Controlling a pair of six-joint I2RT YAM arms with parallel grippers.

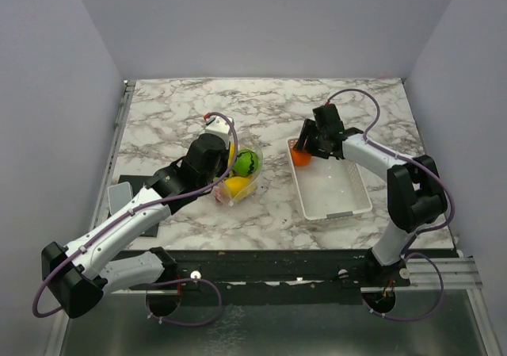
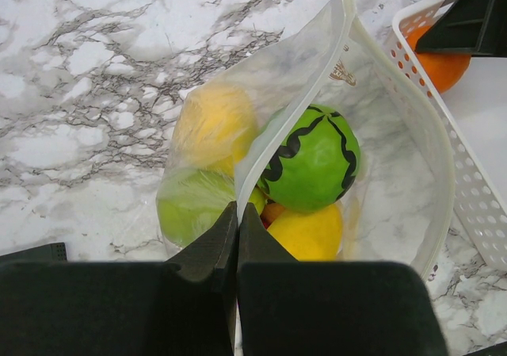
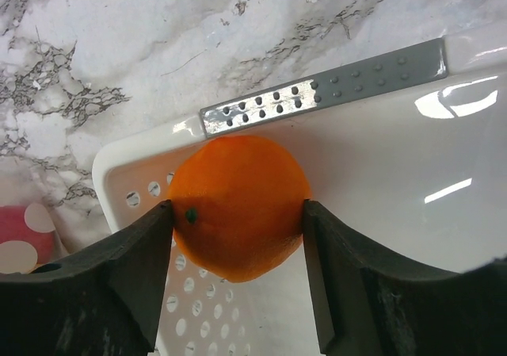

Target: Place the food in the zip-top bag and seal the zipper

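A clear zip-top bag stands left of the white bin, holding a green striped melon, yellow fruit and a pale green one. My left gripper is shut on the bag's near rim, the plastic edge running into its fingertips. An orange fruit lies at the upper left corner of the white bin. My right gripper has its fingers on either side of this orange fruit, touching it; in the top view the gripper partly covers it.
A dark flat object with a lighter piece lies at the table's left front. The back of the marble table is clear, as is most of the bin's floor.
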